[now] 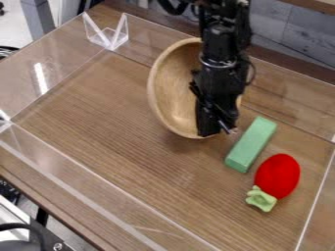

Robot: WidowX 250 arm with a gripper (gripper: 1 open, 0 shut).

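My black gripper [210, 122] reaches down from the top centre to the right part of a tan oval bowl [170, 83], low at its near right rim. It looks shut; whether anything thin is between the fingertips is hard to tell. Right of it lie a pale green block [250, 144] and, beyond that, a red object [277, 175] with a pale green tip.
The wooden table [105, 157] is clear on the left and in front. A clear plastic piece [108, 31] stands at the back left. A wall runs along the back right, and cables show at the lower left edge.
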